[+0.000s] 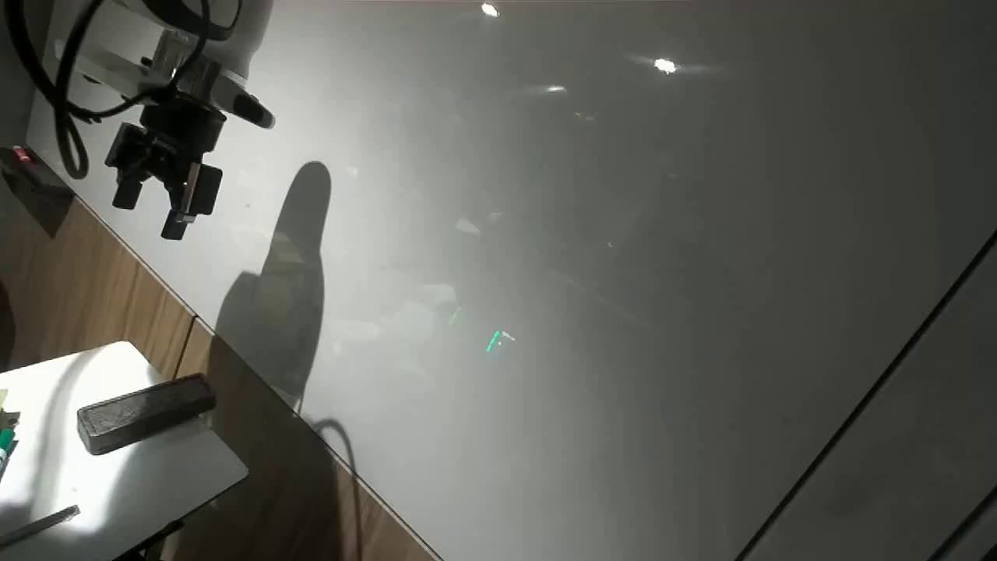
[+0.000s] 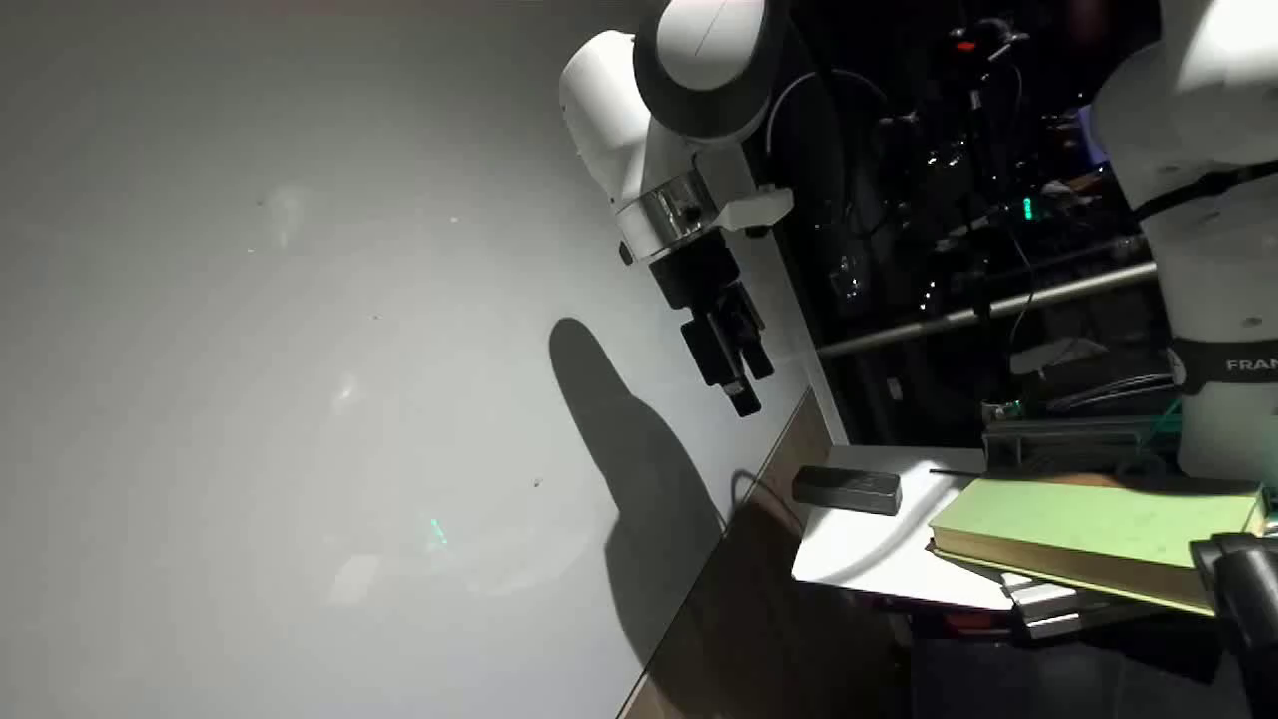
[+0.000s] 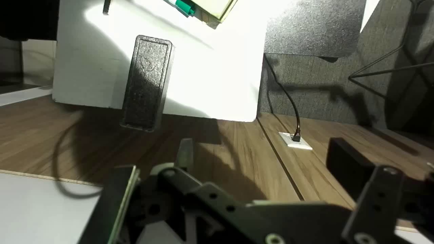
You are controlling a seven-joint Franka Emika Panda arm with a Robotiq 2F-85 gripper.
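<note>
My gripper (image 1: 149, 211) hangs in front of the large whiteboard (image 1: 607, 234), pointing down, its fingers apart with nothing seen between them. In the wrist view one finger (image 3: 185, 154) and the opposite one (image 3: 348, 168) stand far from each other. A dark oblong block (image 3: 147, 83), like a board eraser, lies on a small white table (image 3: 219, 81), partly over its wall-side edge. The gripper is above the block and clear of it. Short green marks (image 1: 493, 341) show on the whiteboard; exterior view 2 has green marks (image 2: 438, 532) too.
On the table are a green-capped marker (image 3: 185, 7), a thin dark rod (image 1: 39, 525) and a thick pale green book (image 2: 1096, 521). Wood panelling (image 3: 244, 154) runs below the whiteboard, carrying a socket with a plugged cable (image 3: 295, 138). Much of the board's front is unobstructed.
</note>
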